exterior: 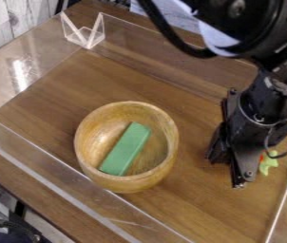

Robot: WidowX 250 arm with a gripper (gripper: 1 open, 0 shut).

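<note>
The black gripper [235,156] is low over the wooden table at the right, pointing down, shut as far as shows. Just behind it, partly hidden, lies a red toy vegetable [268,165] with a light-green top. A wooden bowl [162,162] stands left of the gripper, holding a green block [124,149].
The table [89,84] is clear at the back left and front middle. Clear plastic walls [57,172] border it, and a clear bracket [86,31] stands at the back left corner.
</note>
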